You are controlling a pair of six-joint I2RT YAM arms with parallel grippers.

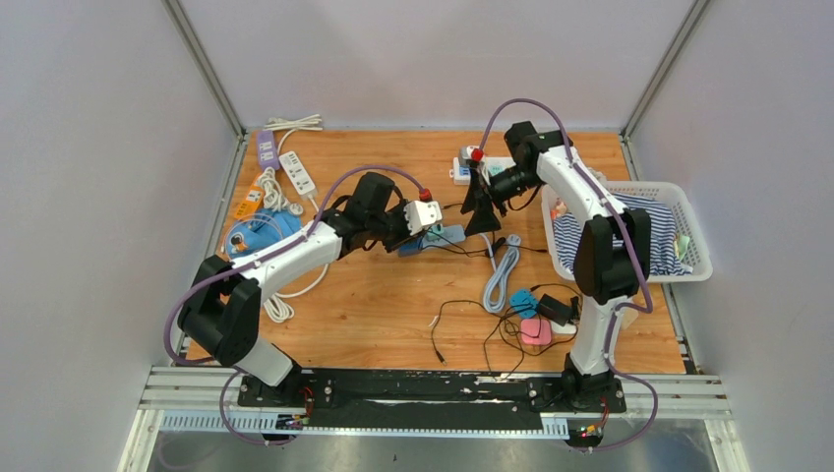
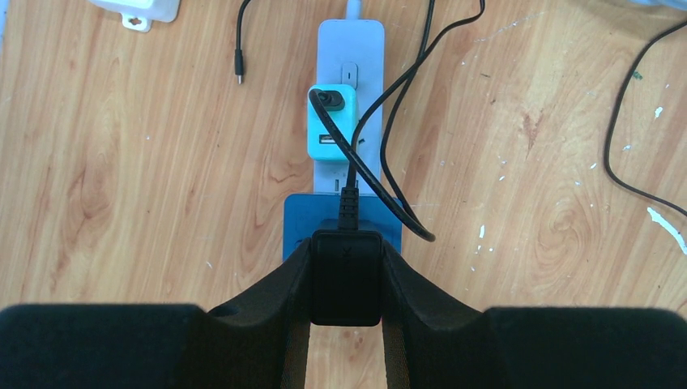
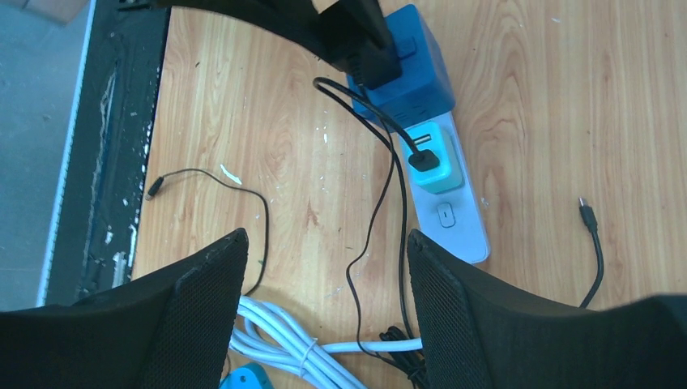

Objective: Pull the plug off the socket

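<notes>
My left gripper is shut on a black plug (image 2: 347,275), its cord trailing forward, held over the blue block (image 2: 300,212) at the near end of a pale blue power strip (image 2: 350,44). A cyan USB adapter (image 2: 332,138) with a black cable plugged in sits on that strip. In the right wrist view the same blue block (image 3: 425,73) caps the far end of the strip (image 3: 450,231). My right gripper is open above the strip's other end, nothing between its fingers.
Coiled cords and small pink and blue chargers (image 1: 536,330) lie at the lower right. A white basket with striped cloth (image 1: 693,236) stands right; more power strips (image 1: 295,172) lie left. The front middle has loose cables.
</notes>
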